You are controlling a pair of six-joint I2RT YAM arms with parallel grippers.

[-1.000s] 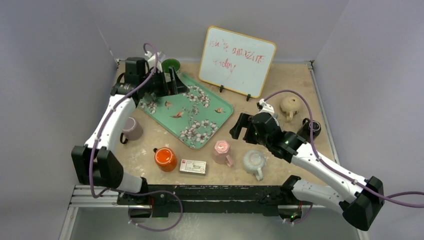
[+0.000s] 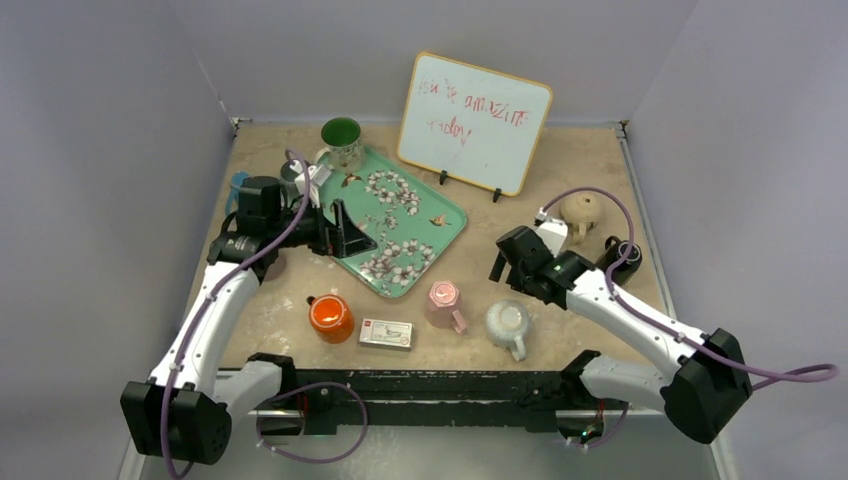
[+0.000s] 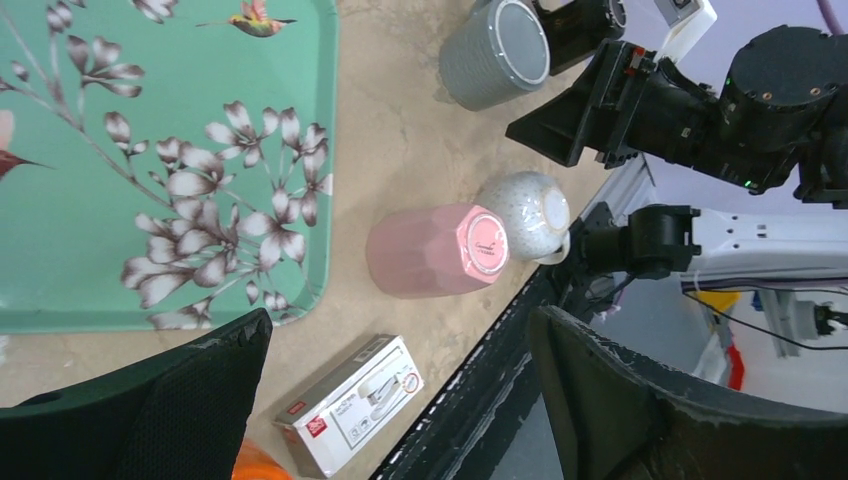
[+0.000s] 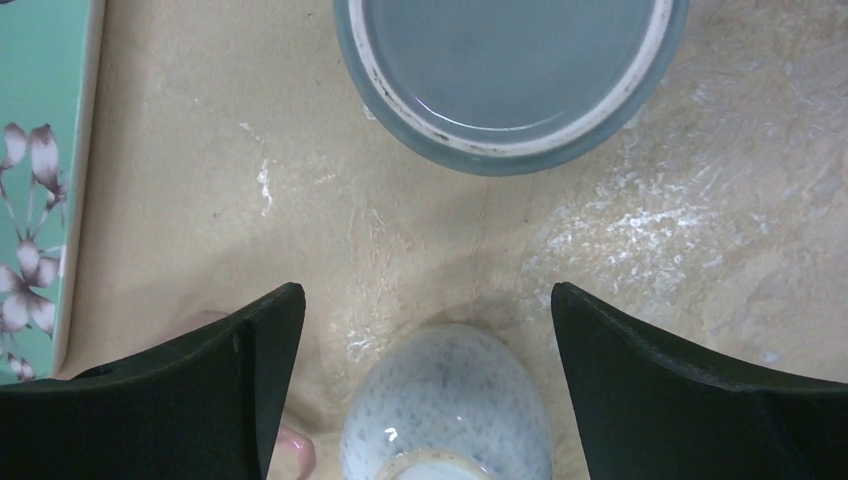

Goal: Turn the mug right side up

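Observation:
An upside-down pink mug (image 2: 443, 302) stands near the front middle; the left wrist view shows its base with a label (image 3: 430, 250). My left gripper (image 2: 348, 230) hangs open over the green tray, with nothing between its fingers. My right gripper (image 2: 510, 262) is open, right of the tray. In the right wrist view a grey-blue mug (image 4: 510, 70) lies ahead of its fingers, bottom edge toward the camera or rim, hard to tell, and a speckled mug (image 4: 446, 390) sits below, base up.
An orange mug (image 2: 330, 320) and a white box (image 2: 385, 334) are at the front. The green tray (image 2: 440, 240) fills the middle left, a whiteboard (image 2: 475, 120) stands behind, and an upside-down beige mug and a black mug (image 2: 625, 262) are at the right.
My left gripper has moved down from the back of the tray toward its middle. My right gripper has shifted a little to the right.

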